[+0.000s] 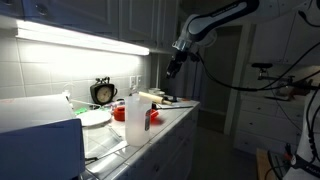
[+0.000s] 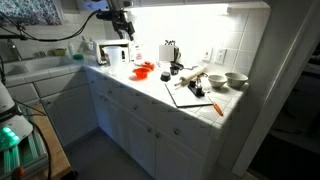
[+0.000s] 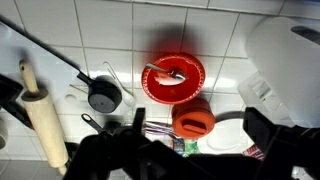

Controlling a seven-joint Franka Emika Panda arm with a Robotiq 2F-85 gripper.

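My gripper point(image 1: 174, 70) hangs high above the counter, its fingers apart and nothing between them. Seen from the other side, the gripper point(image 2: 129, 34) is well clear of everything on the counter. Looking down in the wrist view, a red bowl point(image 3: 187, 94) holds a small utensil with a red part and a metallic part. Just below the bowl in that view is a red lidded-looking container point(image 3: 193, 120), between the dark fingers in the picture but far beneath them.
A white pitcher point(image 1: 137, 121) stands near the counter's front edge. The wrist view also has a rolling pin point(image 3: 41, 108), a small black pan point(image 3: 103, 96) and a white plate point(image 3: 226, 134). White bowls point(image 2: 236, 80) and a dark tray point(image 2: 188, 95) occupy the counter's other end.
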